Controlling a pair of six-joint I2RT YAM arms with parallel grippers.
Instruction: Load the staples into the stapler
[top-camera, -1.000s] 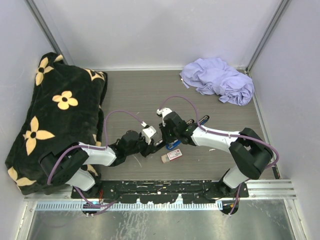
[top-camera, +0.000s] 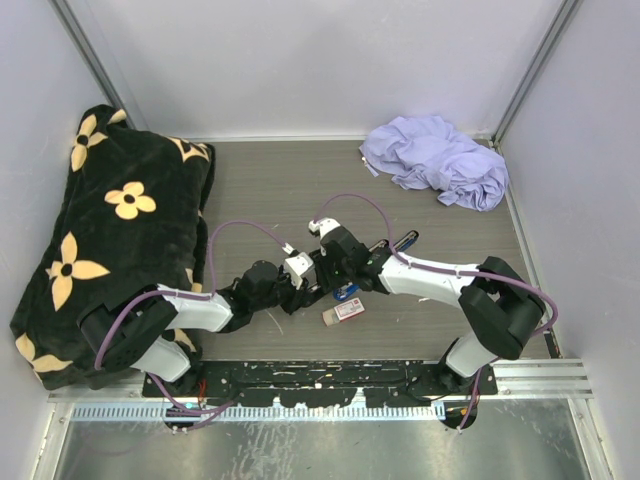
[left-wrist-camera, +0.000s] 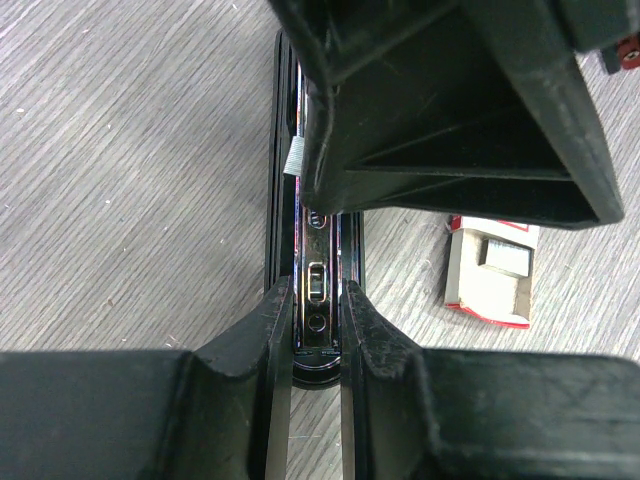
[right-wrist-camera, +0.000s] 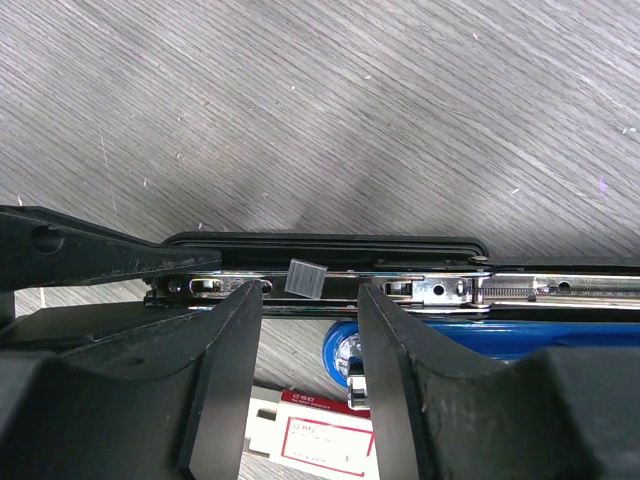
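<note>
The stapler (right-wrist-camera: 440, 290) lies open on the table, its metal channel exposed. My left gripper is shut on the near end of that channel and base in the left wrist view. A short strip of staples (right-wrist-camera: 306, 279) sits on the channel. My right gripper hovers just over it, fingers part open, the strip showing between and beyond its fingertips; in the left wrist view it hides much of the stapler. The staple box (left-wrist-camera: 490, 275) lies open beside the stapler.
A blue object (right-wrist-camera: 480, 338) lies against the stapler. A lavender cloth (top-camera: 430, 160) is at back right and a dark flowered cushion (top-camera: 110, 240) fills the left. The table behind the stapler is clear.
My right gripper has shifted very slightly leftward in the top view. The left arm looks unchanged.
</note>
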